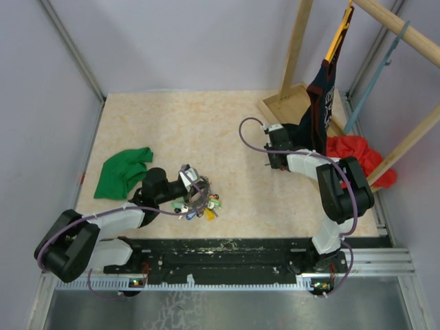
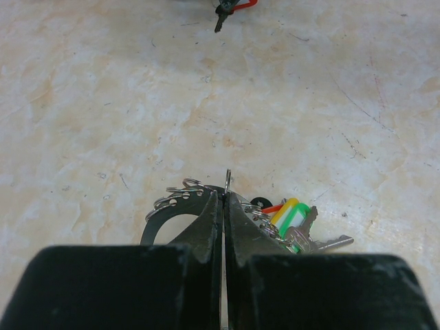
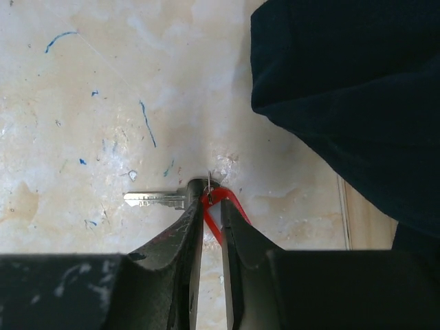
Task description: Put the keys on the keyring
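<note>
My left gripper is shut over the keyring bundle (image 2: 179, 213), a dark band with metal loops and coloured tags; whether anything thin is between the tips is unclear. Keys (image 2: 330, 244) lie at its right. My right gripper is part open, just over a single key (image 3: 155, 199) lying on the table with a red tag (image 3: 234, 206); the fingertips are at the tag and ring, and whether they grip it cannot be told.
A green cloth (image 1: 120, 175) lies at the left. At the right stand a wooden tray (image 1: 289, 103) and frame with a dark cloth (image 3: 344, 82) and a red cloth (image 1: 361, 158). The back middle of the table is clear.
</note>
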